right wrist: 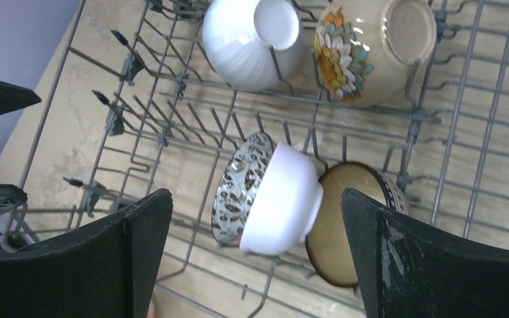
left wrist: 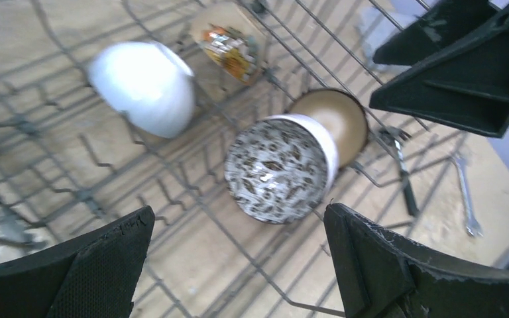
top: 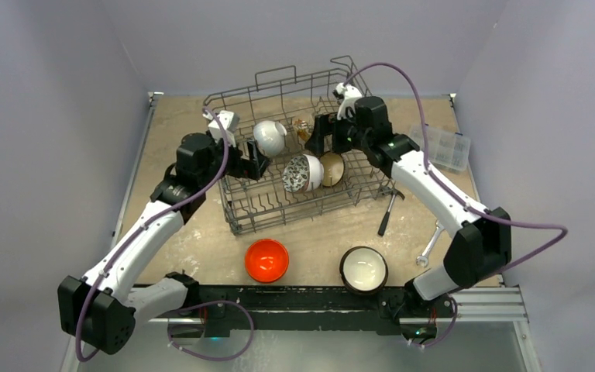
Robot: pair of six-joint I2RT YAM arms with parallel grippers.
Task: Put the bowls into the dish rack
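The wire dish rack [top: 248,221] holds a white bowl [top: 268,138], a flowered bowl [right wrist: 344,56], a patterned white bowl [top: 302,173] and a tan bowl [top: 333,169], all tilted on their sides. My left gripper [top: 254,161] hangs open over the rack's left part, nothing between its fingers. My right gripper [top: 314,133] is open and empty above the back right part. On the table in front lie a red bowl [top: 266,260] and a dark-rimmed cream bowl [top: 363,269].
A clear organizer box [top: 443,147] sits right of the rack. A hammer [top: 387,215] and a wrench [top: 430,245] lie at the front right. The table is clear left of the red bowl.
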